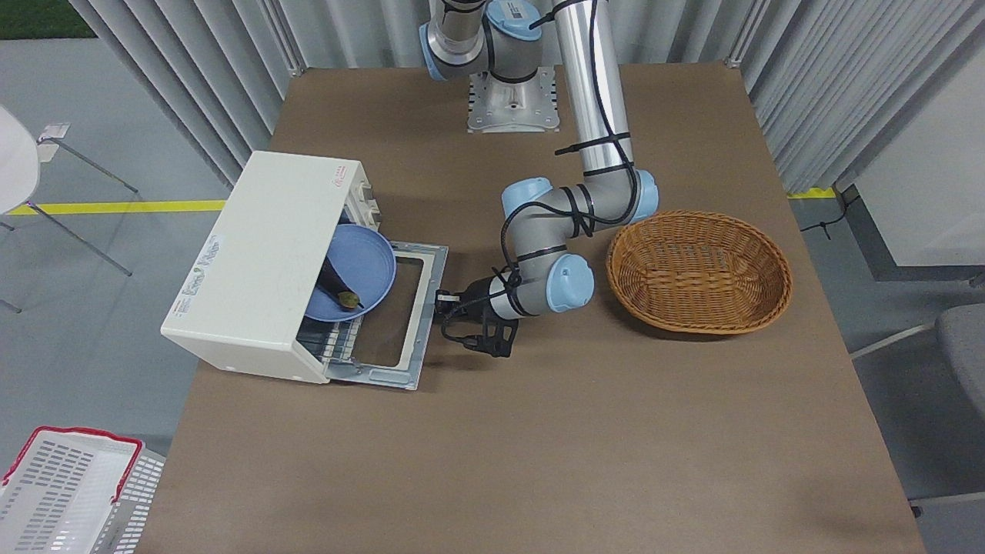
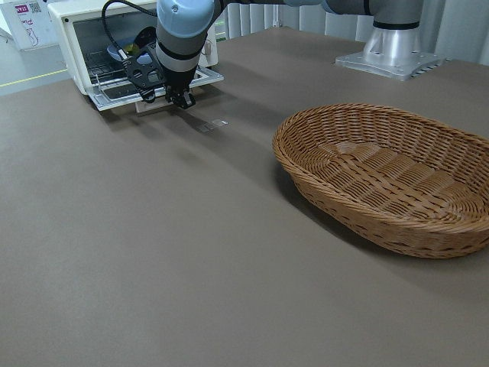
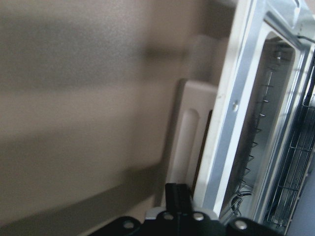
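Note:
A white toaster oven [image 1: 251, 258] sits on the table's left with its glass door [image 1: 419, 315] folded down flat. Inside, a blue plate [image 1: 367, 260] holds a dark eggplant [image 1: 334, 286]. My black gripper is low at the outer edge of that door, by its handle [image 3: 189, 132]; in the wrist view its fingers meet the handle's near end, and I cannot tell whether they grip it.
A wicker basket [image 1: 697, 277] sits to the right of my arm. The front of the table [image 1: 554, 443] is clear. A white plastic crate [image 1: 65, 489] stands on the floor at the front left.

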